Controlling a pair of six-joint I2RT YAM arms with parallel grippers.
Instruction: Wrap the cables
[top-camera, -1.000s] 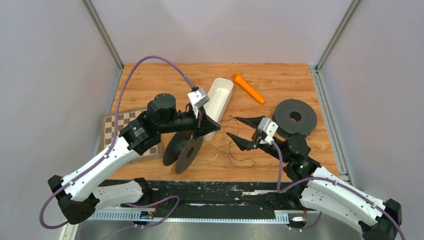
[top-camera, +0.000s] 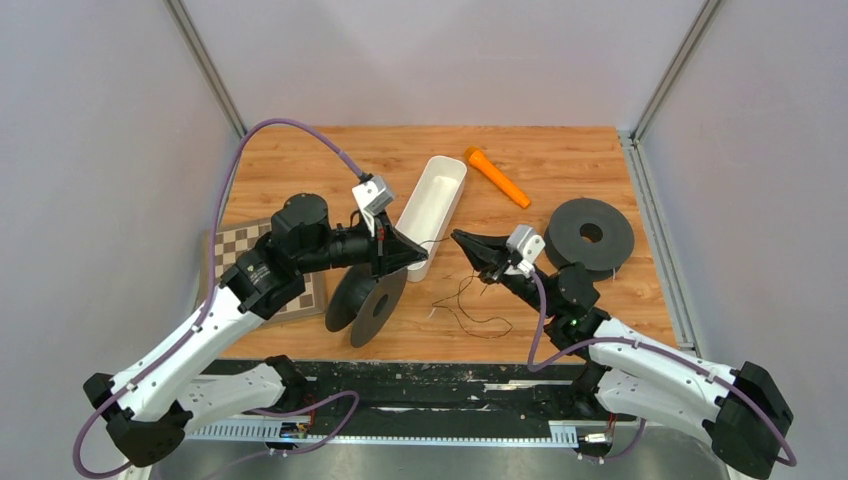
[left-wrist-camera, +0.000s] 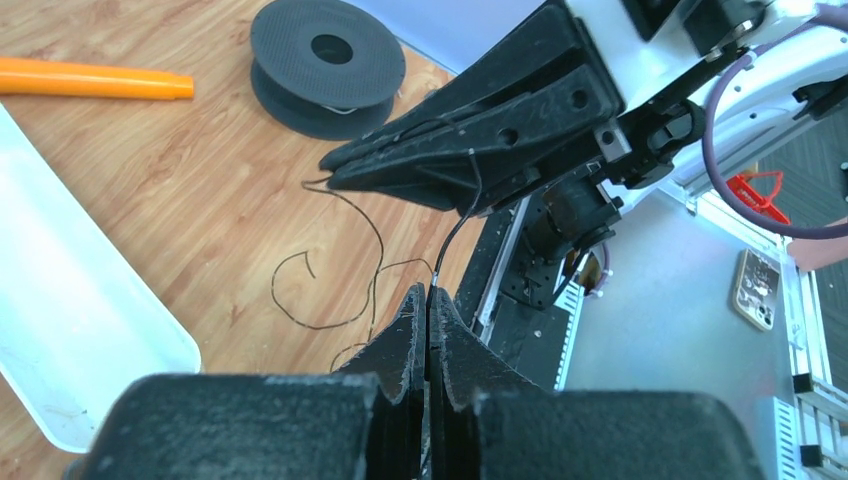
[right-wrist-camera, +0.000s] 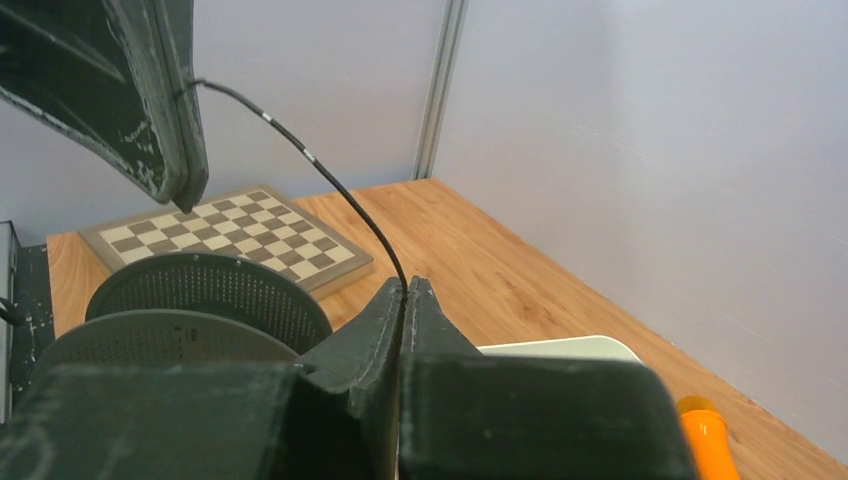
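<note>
A thin dark cable (left-wrist-camera: 455, 232) runs through the air between my two grippers. My left gripper (top-camera: 424, 257) is shut on it, with the strand rising from between the fingertips in the left wrist view. Just to its right, my right gripper (top-camera: 454, 236) is shut around the same cable (right-wrist-camera: 345, 190). More of the cable lies in loose loops (top-camera: 487, 336) on the wood below. One dark spool (top-camera: 379, 309) stands on the rims of its flanges beneath the left gripper. Another spool (top-camera: 572, 238) rests flat at the right, behind the right gripper.
A white tray (top-camera: 440, 190) stands behind the grippers, and an orange tube-like object (top-camera: 500, 182) lies to its right. At the left is a chessboard (top-camera: 312, 292), partly covered by the left arm. Bare wood shows at the front right.
The right gripper's spread fingers have closed onto the cable, and that gripper has shifted left and slightly up in the top view. My left gripper has moved left, still holding the cable.
</note>
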